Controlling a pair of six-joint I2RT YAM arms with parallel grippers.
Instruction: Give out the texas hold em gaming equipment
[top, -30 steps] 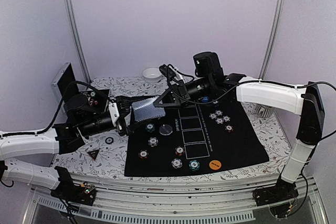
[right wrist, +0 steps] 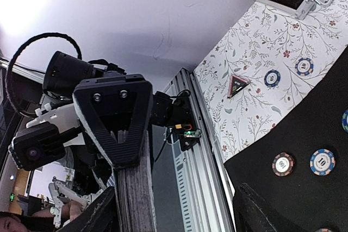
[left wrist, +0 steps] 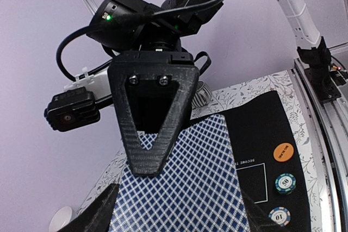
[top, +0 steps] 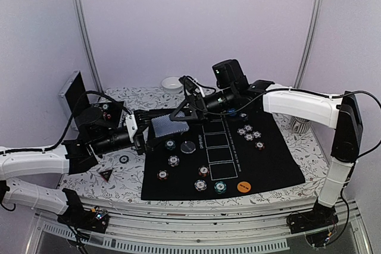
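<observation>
A card deck with a blue-and-white lattice back (top: 169, 125) is held above the left part of the black mat (top: 274, 168). My left gripper (top: 149, 132) is shut on the deck, whose face fills the space between its fingers in the left wrist view. From the far right side my right gripper (top: 183, 113) reaches over the deck's edge. It stands open, and in the right wrist view the layered side of the deck (right wrist: 136, 194) lies between its fingers, nearer the left one. Clear space separates it from the right finger (right wrist: 249, 207).
Several chips lie on the mat, along with an orange disc (top: 244, 187) and a clear round disc (top: 187, 147). An open case (top: 74, 96) stands at the left, near a small black triangle (top: 106, 174). A white bowl (top: 172, 83) sits at the back.
My right gripper has moved left, farther over the deck. The deck and left gripper shifted slightly right earlier and now look still.
</observation>
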